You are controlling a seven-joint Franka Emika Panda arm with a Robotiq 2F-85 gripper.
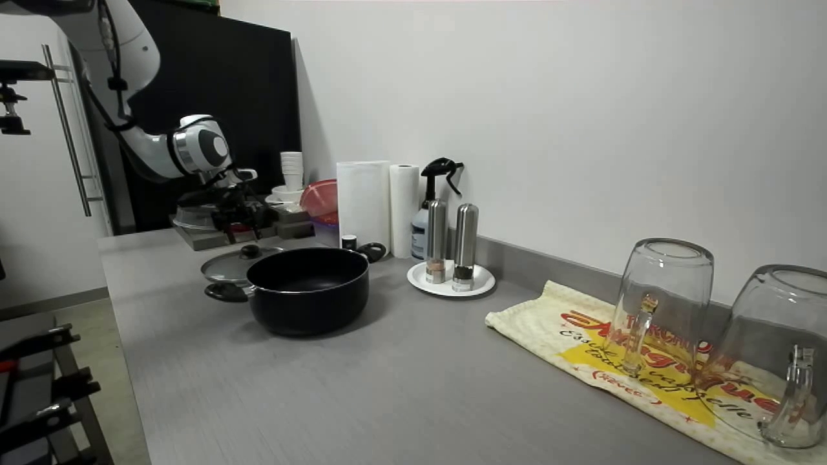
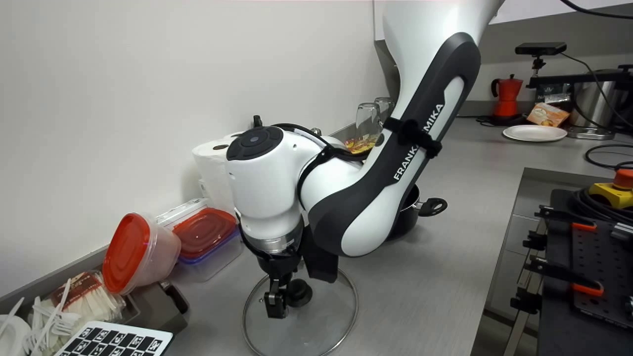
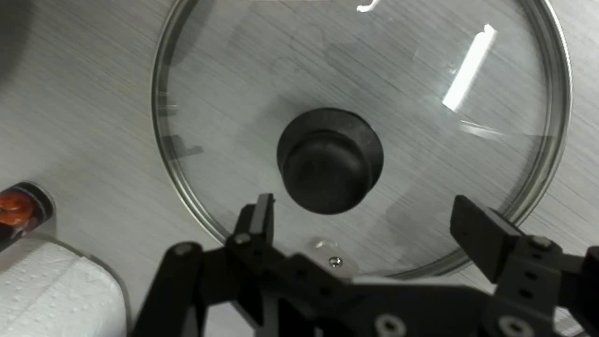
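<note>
A glass lid (image 3: pixel 427 168) with a steel rim and a black knob (image 3: pixel 328 163) lies flat on the grey counter. My gripper is over the lid with its fingers wide apart and nothing between them. In the wrist view the knob appears a little beyond the fingertips, nearer the left finger (image 3: pixel 261 219). From the first exterior view, the gripper (image 1: pixel 244 232) hangs above the lid (image 1: pixel 232 267), apart from its knob. Beside the lid stands a black pot (image 1: pixel 310 298), uncovered, its inside dark.
Behind the pot are paper towel rolls (image 1: pixel 364 201), a spray bottle (image 1: pixel 419 232) and two grinders on a white plate (image 1: pixel 482 280). Food containers (image 2: pixel 142 252) crowd the wall side. Upturned glass mugs (image 1: pixel 659 310) rest on a cloth; the counter's front middle is bare.
</note>
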